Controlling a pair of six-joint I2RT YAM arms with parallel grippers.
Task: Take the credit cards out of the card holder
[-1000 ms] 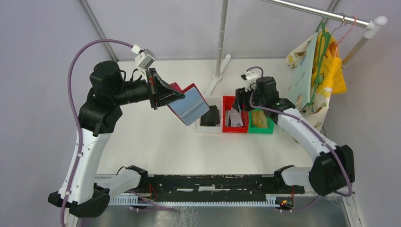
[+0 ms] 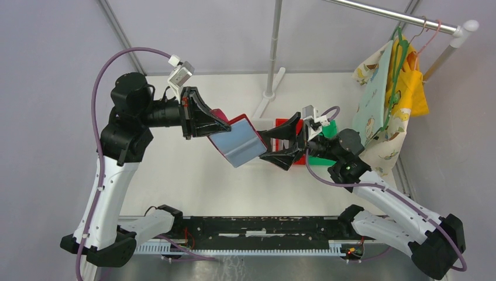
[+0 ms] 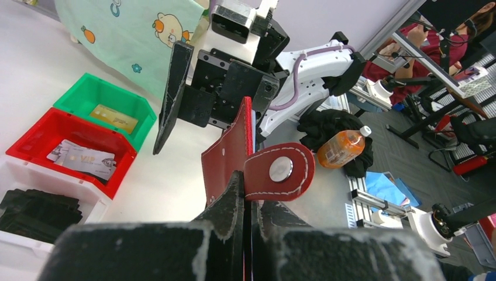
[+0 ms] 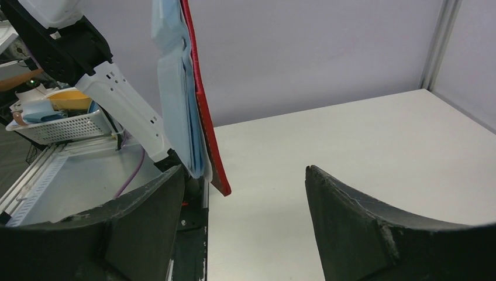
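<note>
High above the table, my left gripper (image 2: 226, 126) is shut on the red leather card holder (image 3: 225, 157), whose snap tab (image 3: 279, 171) sticks out beside the fingers. The holder hangs tilted, its pale blue inner sleeves (image 2: 237, 141) facing up in the top view. Close to the holder's far edge, my right gripper (image 2: 274, 146) stands open, its fingers spread toward it. In the right wrist view the holder (image 4: 206, 126) shows edge-on at the left, beside one of the fingers (image 4: 153, 216); nothing is between them. Whether cards remain in the sleeves I cannot tell.
Three trays stand on the table: white (image 3: 88, 193) with black cards, red (image 3: 35, 137) with printed cards, green (image 3: 76, 93) with a yellowish card. A rack with hanging cloths (image 2: 374, 99) is at the right. The table's left part (image 2: 164, 175) is clear.
My right gripper has opened, moved away from above the red and green trays, and come left up to the holder's edge. The left gripper and holder have shifted only slightly.
</note>
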